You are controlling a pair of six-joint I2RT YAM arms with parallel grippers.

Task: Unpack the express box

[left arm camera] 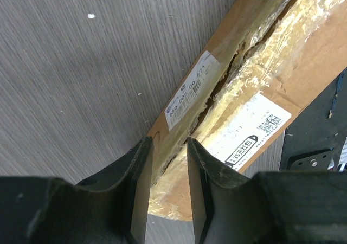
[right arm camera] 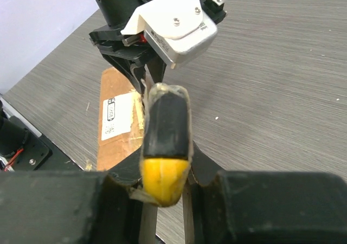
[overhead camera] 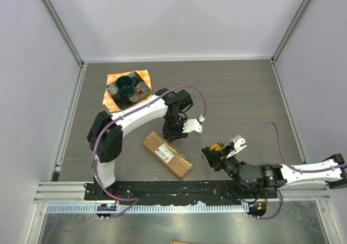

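Note:
A long brown cardboard box (overhead camera: 174,161) with a white label lies slantwise near the front edge, left of centre. Along its taped edge a dark slit runs between the flaps, seen on the box (left arm camera: 295,89) in the left wrist view. My left gripper is open, its fingertips apart over the far end of the box; whether they touch it I cannot tell. To the right of the box, my right gripper (overhead camera: 208,155) is shut on a yellow and black cutter (right arm camera: 165,146), which points away from its wrist camera. The cutter's blade is not clearly visible.
At the back left, a dark patterned tray (overhead camera: 142,90) with a green cup (overhead camera: 124,84) stands on an orange checked cloth (overhead camera: 143,74). Open table surface (overhead camera: 238,103) stretches across the back and right.

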